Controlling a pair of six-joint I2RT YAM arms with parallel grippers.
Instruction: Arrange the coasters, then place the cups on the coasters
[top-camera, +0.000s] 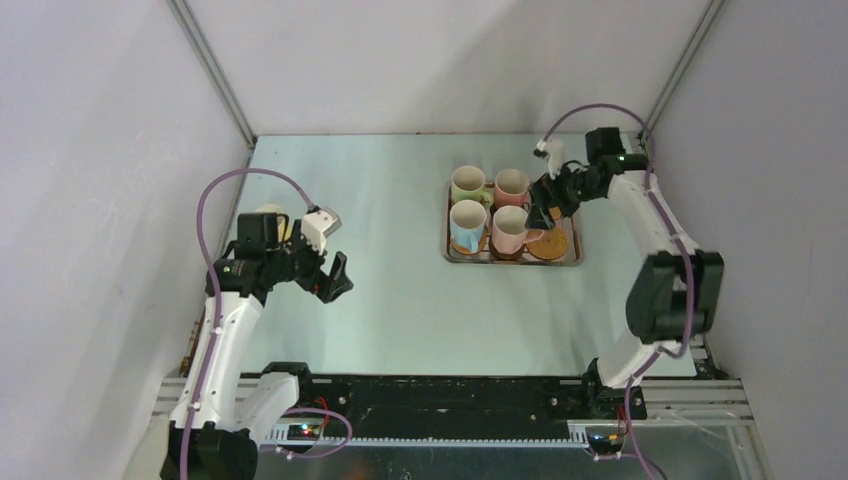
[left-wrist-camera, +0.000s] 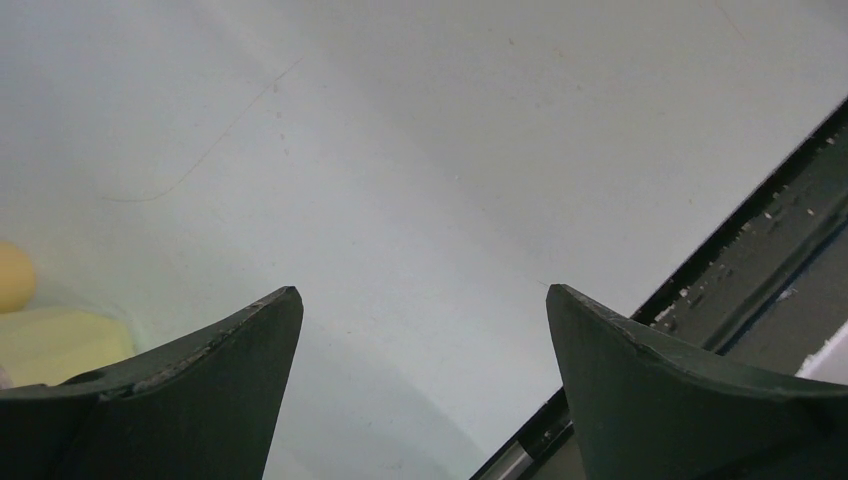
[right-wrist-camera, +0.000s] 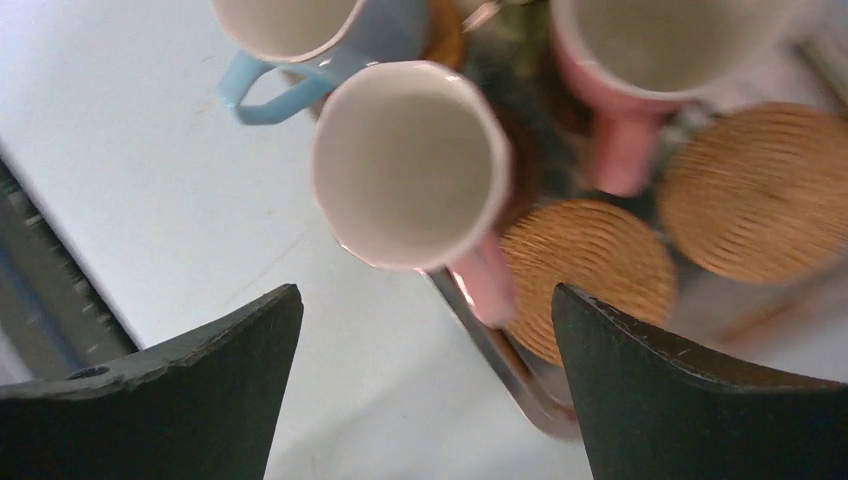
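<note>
A pink cup (top-camera: 509, 231) stands upright on a dark brown coaster (top-camera: 506, 251) at the tray's front middle; its handle (right-wrist-camera: 485, 285) points toward a bare tan coaster (top-camera: 548, 246). In the right wrist view this pink cup (right-wrist-camera: 400, 190) lies beyond my fingertips, with a tan coaster (right-wrist-camera: 590, 260) beside it. My right gripper (top-camera: 542, 204) is open above the tray's right side, nothing between its fingers. Far to the left, my left gripper (top-camera: 336, 279) hangs open and empty over bare table. A blue cup (top-camera: 466, 224) stands left of the pink one.
The metal tray (top-camera: 575, 262) also bears a green cup (top-camera: 467, 183) and a second pink cup (top-camera: 511, 186) in its back row. Pale yellow items (left-wrist-camera: 65, 343) lie by the left arm. The table's middle and front are clear.
</note>
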